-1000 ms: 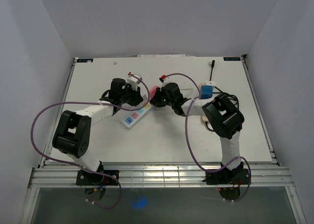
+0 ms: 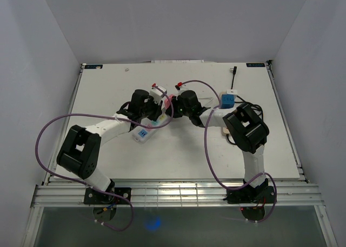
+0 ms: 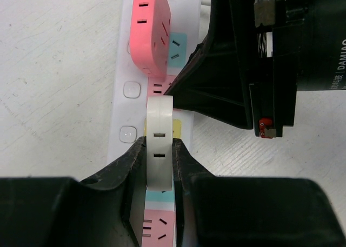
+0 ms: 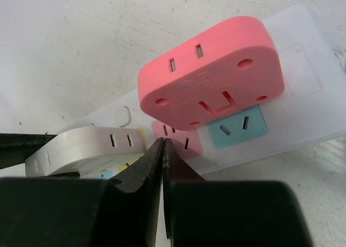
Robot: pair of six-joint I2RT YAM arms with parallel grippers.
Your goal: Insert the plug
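In the left wrist view my left gripper is shut on a white plug block point(image 3: 159, 171), over the yellow socket point(image 3: 177, 128) of a white power strip point(image 3: 120, 149). In the right wrist view the plug point(image 4: 92, 145) looks low over the strip; whether its prongs sit in the slots is hidden. A pink plug block point(image 4: 211, 68) stands on the strip, beside a teal socket point(image 4: 238, 129). My right gripper is shut at the strip's edge, by a pink socket point(image 4: 192, 144). Nothing shows clearly between its fingertips.
To the right on the table lie a blue-topped block point(image 2: 227, 101) and a black cable point(image 2: 254, 105) with a plug point(image 2: 234, 71). Both arms crowd close together over the strip. The table's front middle point(image 2: 189, 158) is bare.
My left gripper has moved right and slightly down in the top view, over the strip and closer to the right gripper. The right arm stays where it was.
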